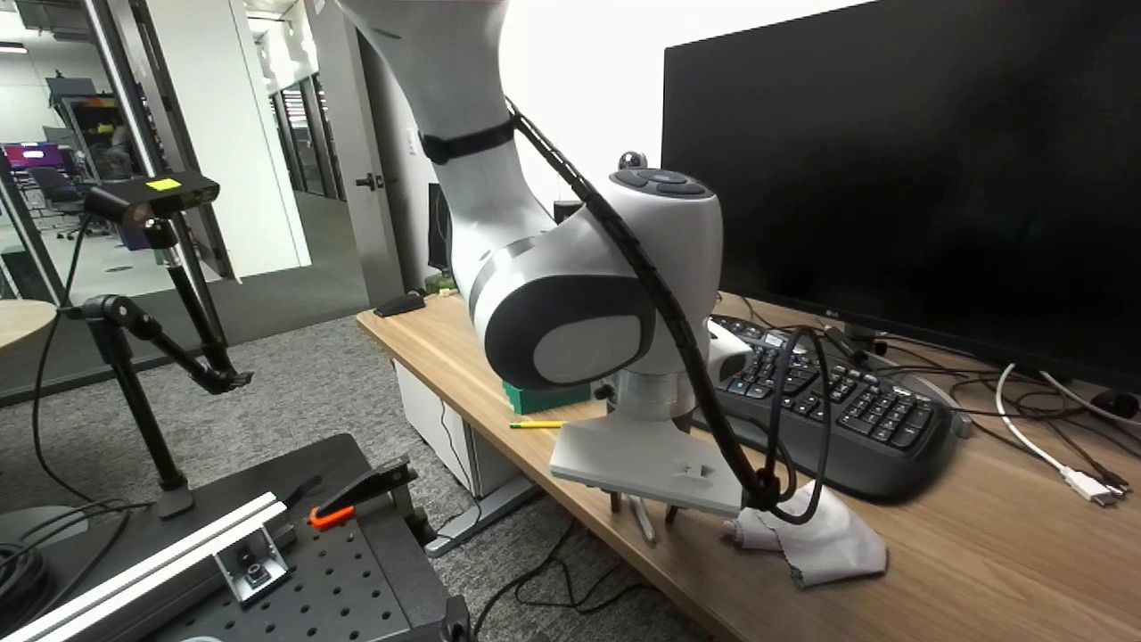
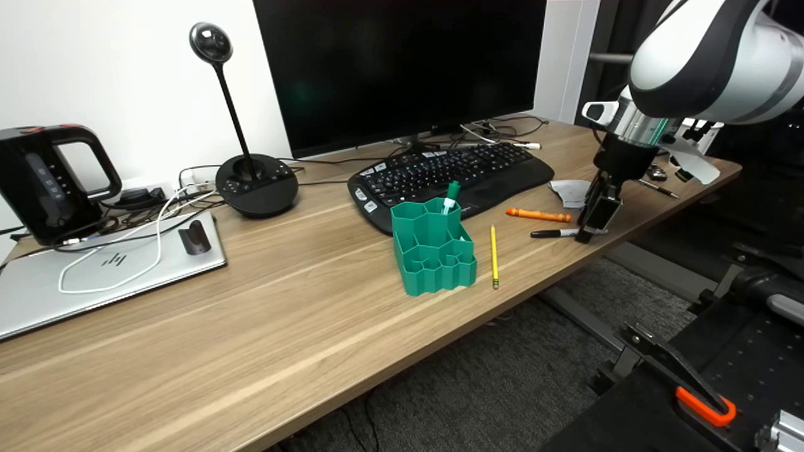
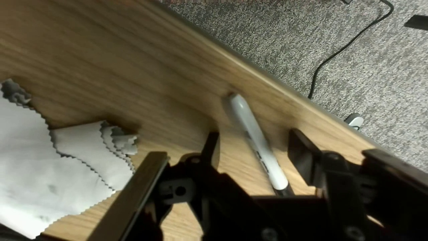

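A grey-white marker with a black cap (image 3: 262, 152) lies on the wooden table close to its front edge. In the wrist view my gripper straddles it, with bare space on both sides between the marker and the fingers, so the fingers stand part open and hold nothing. The same marker (image 2: 550, 233) shows its black cap in exterior view 2, where my gripper (image 2: 592, 227) is low over its paler end. From exterior view 1, the fingertips (image 1: 671, 514) appear at about table height on either side of the marker (image 1: 643, 520).
A crumpled grey cloth (image 3: 60, 168) lies beside the gripper. Nearby are an orange crayon (image 2: 538, 215), a yellow pencil (image 2: 494, 256), a green organizer (image 2: 437, 279) with a green-capped marker (image 2: 451, 194) in it, and a black keyboard (image 2: 452, 181). The table's left half has free room.
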